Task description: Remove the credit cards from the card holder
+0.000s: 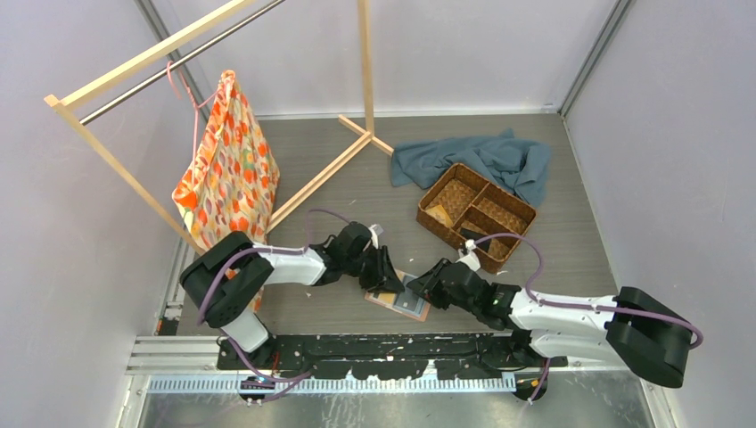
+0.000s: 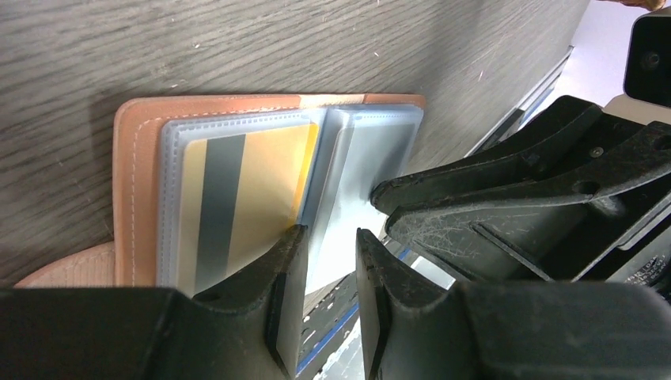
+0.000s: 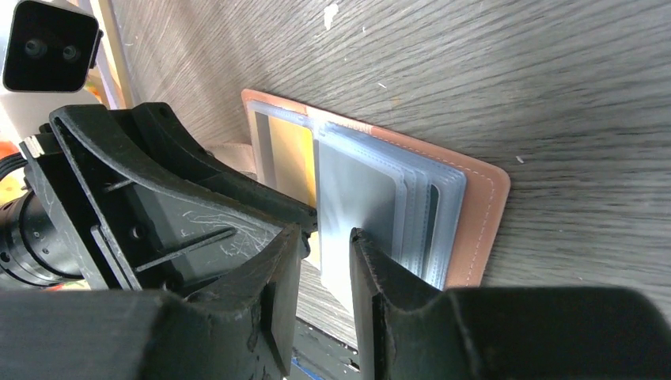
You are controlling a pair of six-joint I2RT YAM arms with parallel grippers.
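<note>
The tan card holder (image 1: 378,300) lies open on the table between both grippers. One clear sleeve shows a yellow card with a grey stripe (image 2: 252,174); the other half has several stacked pale sleeves (image 3: 356,190). My left gripper stands open over the holder, its fingertips at the seam between yellow card and pale sleeves. My right gripper is part open over the pale sleeves, its fingertips low at their surface. Whether anything lies between either pair of fingertips is unclear. The two grippers are very close together.
A woven divided basket (image 1: 428,218) stands behind my right arm, with a blue cloth (image 1: 472,152) beyond it. At the left, a patterned fabric (image 1: 223,178) hangs from a wooden rack (image 1: 365,71). Bare table lies behind the holder.
</note>
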